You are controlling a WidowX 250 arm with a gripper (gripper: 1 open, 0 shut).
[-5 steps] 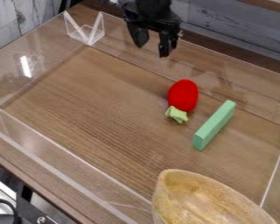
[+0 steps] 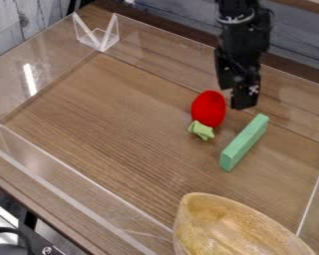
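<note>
The black gripper [image 2: 237, 75] hangs at the upper middle right, its fingers pointing down just above and to the right of a red oval object [image 2: 209, 108]. A small light-green piece [image 2: 201, 130] lies just below the red object, and a mint-green bar [image 2: 243, 141] lies diagonally to its right. Whether the gripper is open or shut is hard to tell at this size.
A large yellow bowl [image 2: 242, 230] sits at the bottom right. A clear wire-like or plastic holder [image 2: 96, 33] stands at the top left. The left and middle of the wooden tabletop [image 2: 103, 139] are clear.
The gripper has moved right and downward from the top middle toward the red object and the green bar. The objects on the table lie where they were.
</note>
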